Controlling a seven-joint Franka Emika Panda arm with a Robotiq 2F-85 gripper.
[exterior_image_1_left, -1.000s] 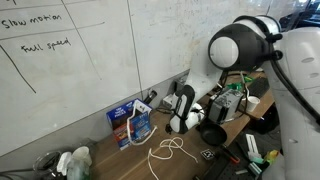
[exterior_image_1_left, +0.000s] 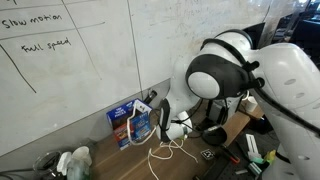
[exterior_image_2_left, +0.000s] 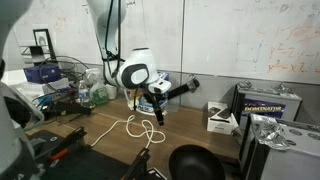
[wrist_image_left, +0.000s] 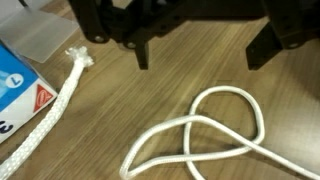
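A white rope (wrist_image_left: 255, 147) lies in a crossed loop on the wooden table, below and ahead of my gripper in the wrist view. The gripper stands open, its two dark fingers (wrist_image_left: 262, 48) wide apart with only bare wood between them. Toward the left of that view, the rope's frayed end (wrist_image_left: 75, 68) runs past a blue, white and red box (wrist_image_left: 15, 92). In exterior view 2 the loose rope (exterior_image_2_left: 131, 121) trails over the tabletop in front of the arm.
A black pan (exterior_image_2_left: 195, 160) occupies the front right of the table, near a foil-topped toaster (exterior_image_2_left: 278, 155). Behind it stand a small white box (exterior_image_2_left: 220, 117) and a Dominator box (exterior_image_2_left: 263, 106). The whiteboard (exterior_image_1_left: 80, 60) closes off the back.
In exterior view 1 the arm has swung leftward and lower, bringing the gripper nearer the blue and red boxes. The rope looks unmoved.
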